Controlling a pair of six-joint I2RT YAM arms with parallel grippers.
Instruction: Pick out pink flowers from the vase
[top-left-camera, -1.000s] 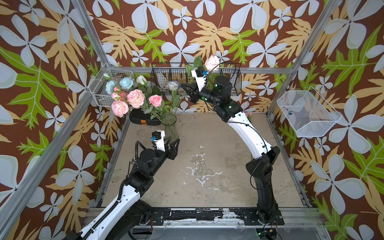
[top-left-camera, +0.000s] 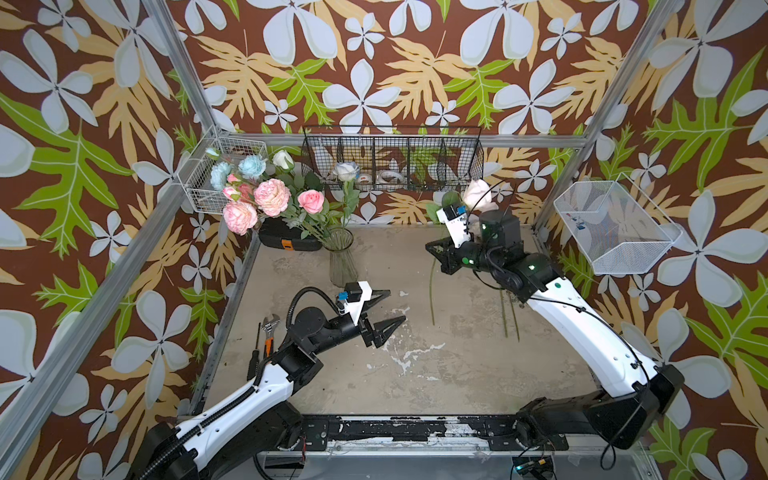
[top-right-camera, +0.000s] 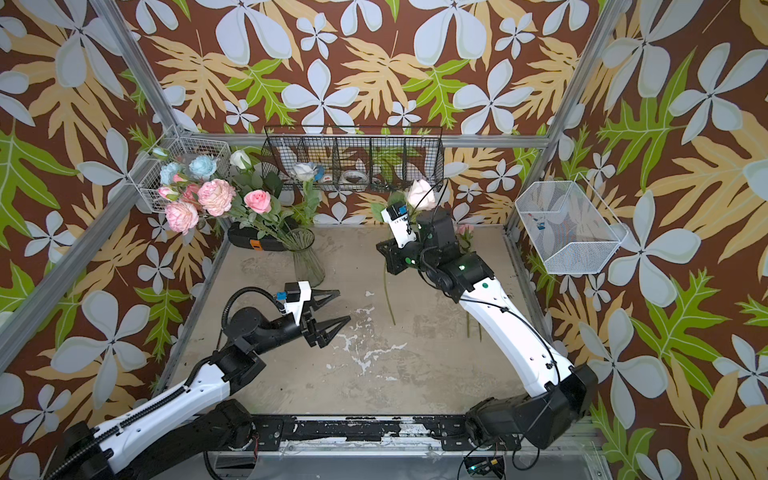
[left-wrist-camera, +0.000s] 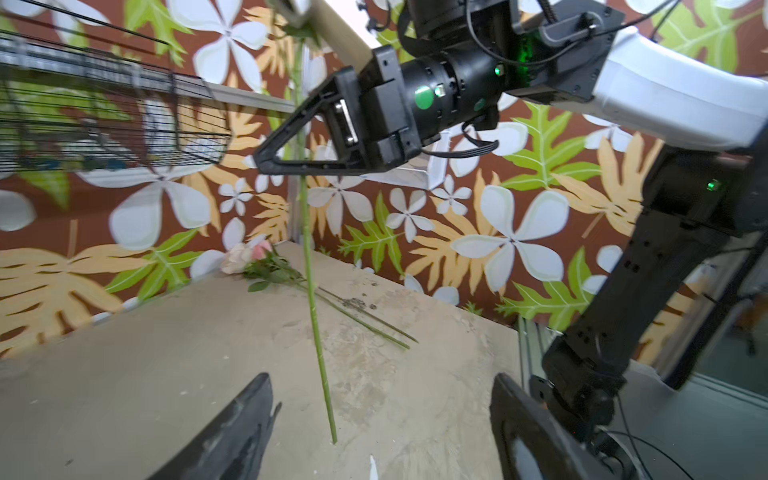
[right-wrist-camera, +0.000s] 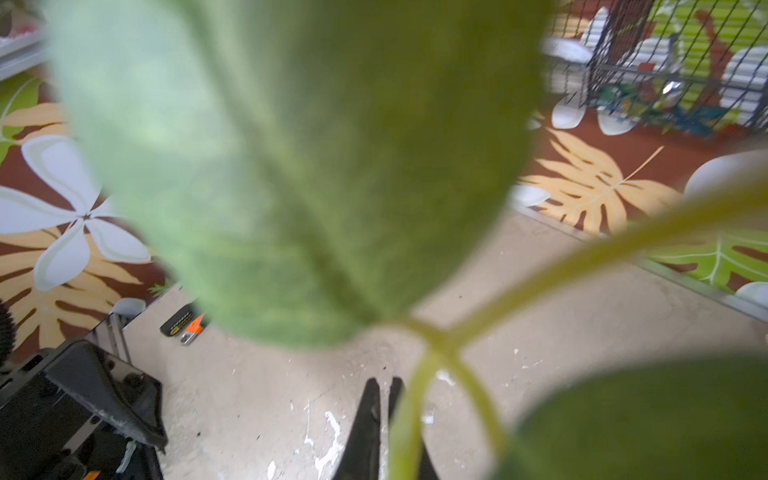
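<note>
The glass vase (top-left-camera: 344, 260) stands at the back left, with pink flowers (top-left-camera: 272, 197), blue ones and whitish roses leaning out of it to the left. My right gripper (top-left-camera: 438, 251) is at the back, right of the vase, shut on the green stem of a pale pinkish-white rose (top-left-camera: 477, 194). That stem (left-wrist-camera: 313, 320) hangs down over the table in the left wrist view. A big leaf (right-wrist-camera: 304, 160) hides much of the right wrist view. My left gripper (top-left-camera: 396, 307) is open in front of the vase, nothing between its fingers.
Cut pink flowers (left-wrist-camera: 249, 256) lie at the back right of the table. A black wire basket (top-left-camera: 392, 160) hangs behind; a white mesh basket (top-left-camera: 616, 228) is on the right wall. Tools (top-left-camera: 269, 336) lie at left; the middle front is clear.
My right gripper went right, down and forward with the rose, lowering its stem over the table. The left gripper moved right, away from the vase, its fingers spreading.
</note>
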